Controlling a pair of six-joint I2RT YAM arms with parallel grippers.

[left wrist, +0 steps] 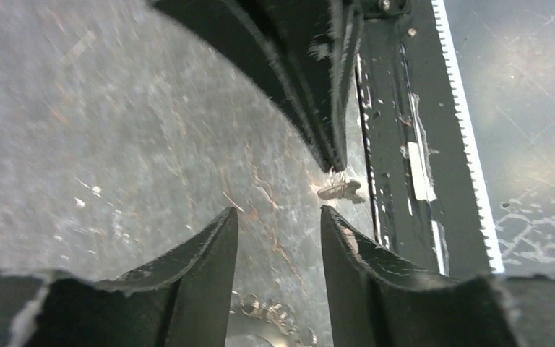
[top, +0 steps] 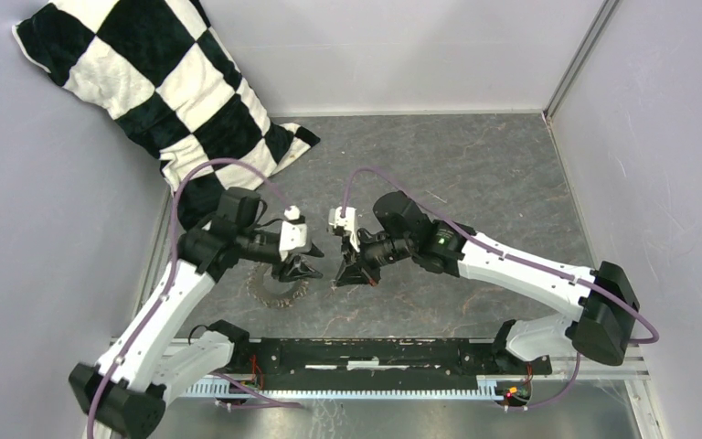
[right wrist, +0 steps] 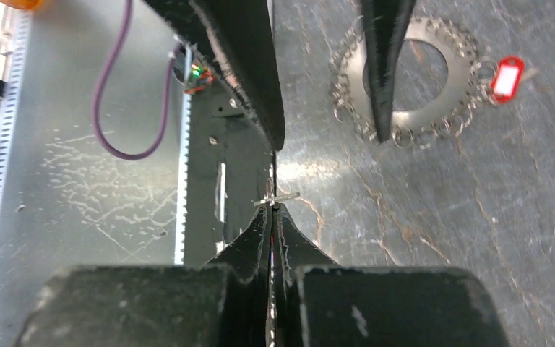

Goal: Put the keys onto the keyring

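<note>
The keyring (right wrist: 412, 119) is a flat metal ring edged with several small rings. It lies on the grey tabletop with a red tag (right wrist: 507, 79) beside it. In the top view my left gripper (top: 316, 262) is over the ring's far right side and partly covers it. Its fingers stand apart with nothing between them, facing the right gripper. My right gripper is shut on a small thin key (right wrist: 287, 196), which sticks out at the fingertips. The left wrist view shows this key (left wrist: 342, 190) below the dark right fingertips, past the open left fingers (left wrist: 213, 267).
A checkered cloth (top: 192, 82) leans in the back left corner. The black rail (top: 375, 352) runs along the front edge. The tabletop (top: 475, 155) is clear at the back and right.
</note>
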